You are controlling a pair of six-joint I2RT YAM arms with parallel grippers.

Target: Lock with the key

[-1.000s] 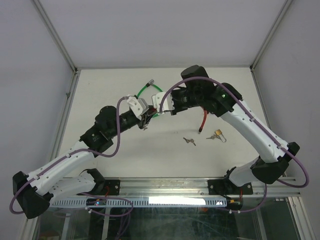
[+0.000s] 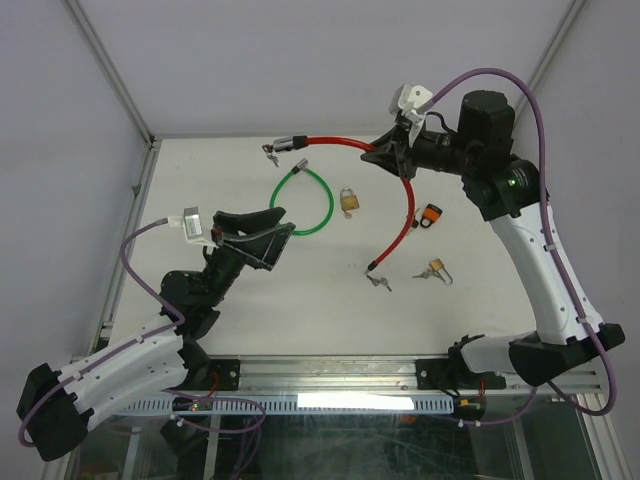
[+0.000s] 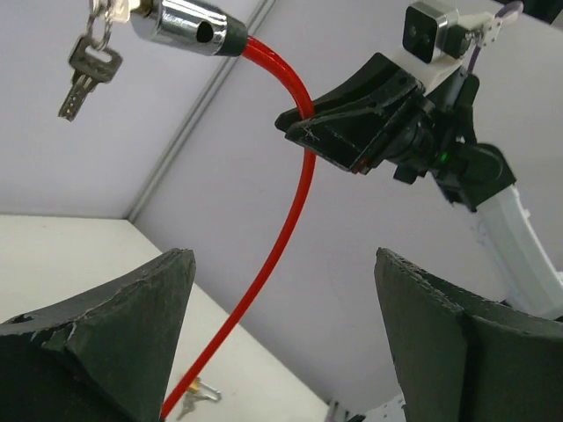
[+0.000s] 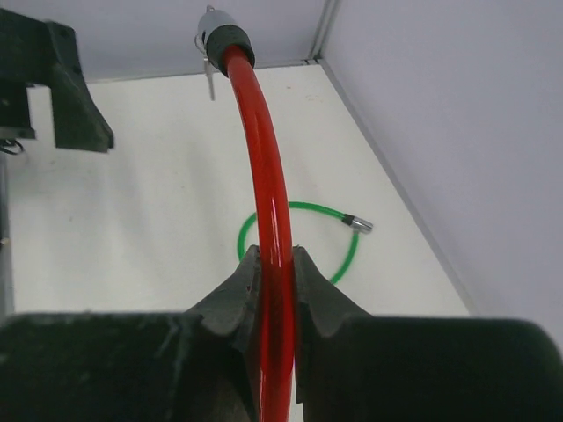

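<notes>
Gripped partway along its length, a red cable lock point(image 2: 338, 142) hangs above the table from my right gripper, which is shut on the red cable. Its silver lock head point(image 3: 185, 24) points left in the top view, and a key point(image 3: 88, 70) dangles at the end of it. The cable's other end droops toward the front of the table. My left gripper point(image 2: 272, 232) stands open to the front left of the lock head, with nothing held between its fingers. In the left wrist view the cable passes beyond the open fingers.
A green cable lock point(image 2: 329, 206) lies behind my left gripper. Brass padlocks point(image 2: 349, 200), an orange-black padlock point(image 2: 431, 215) and loose keys point(image 2: 379, 283) lie on the white table point(image 2: 310, 320). The table's front middle is clear.
The left gripper let go near the lock head, backed off left and opened. The right gripper carried the red lock right and back.
</notes>
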